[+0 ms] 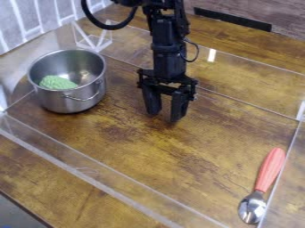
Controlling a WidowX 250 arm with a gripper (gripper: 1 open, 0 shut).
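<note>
My black gripper [165, 100] hangs low over the middle of the wooden table, its two fingers pointing down near or at the surface; I cannot tell whether anything is between them. To the left stands a metal pot [88, 73] with a green item [56, 83] inside. At the lower right lies a red-handled scoop [268, 174] with a metal head.
The table [143, 178] is clear in front of the gripper and to its right as far as the scoop. The pot is the nearest obstacle, on the left. A white structure stands at the upper left edge.
</note>
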